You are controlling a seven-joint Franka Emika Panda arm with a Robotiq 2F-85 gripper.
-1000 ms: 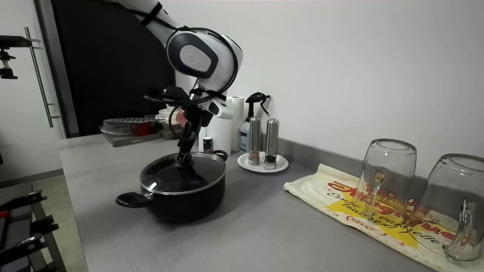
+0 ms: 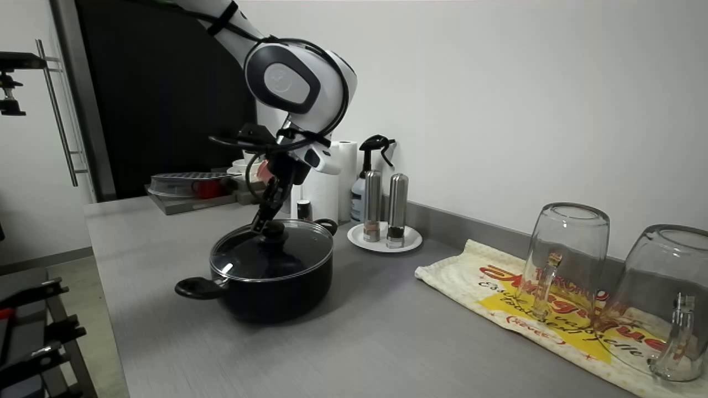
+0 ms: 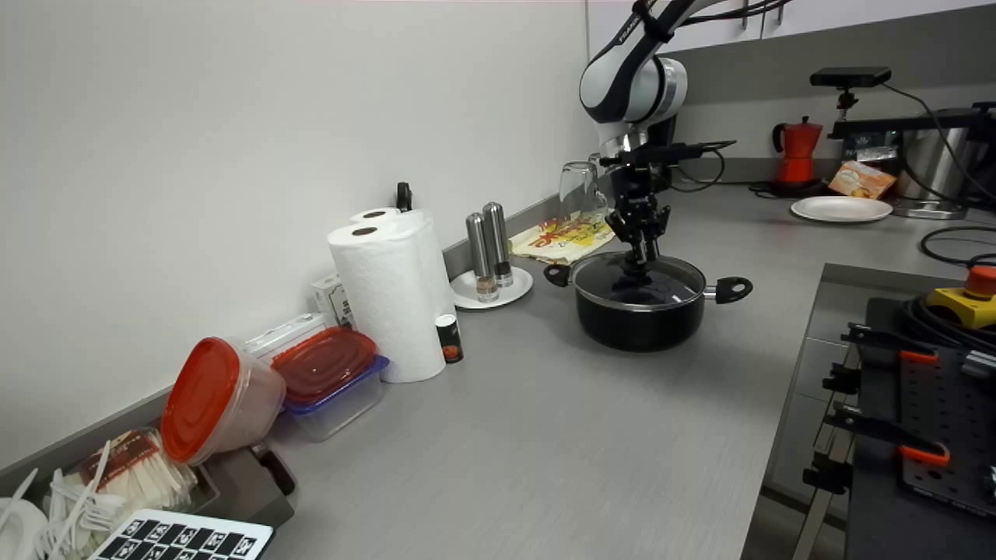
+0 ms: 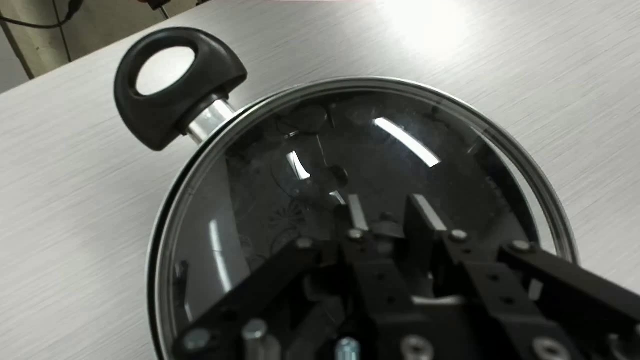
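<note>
A black two-handled pot stands upright on the counter. Its glass lid lies on top, with a dark round knob at the centre. Low over the lid is my gripper, its fingers apart with a gap between them. In exterior view 1 a finger comes down just left of the knob, which shows uncovered in front. The wrist view has something dark and blurred in the gap; whether it is the knob, I cannot tell. One pot handle points to the upper left there.
A white plate with two grinders stands behind the pot, near paper towels. Two upturned glass mugs rest on a printed cloth. The counter in front of the pot is clear.
The fingers were wide apart and have closed in at the knob. Pot and lid have shifted slightly right in exterior view 1; the arm has barely moved.
</note>
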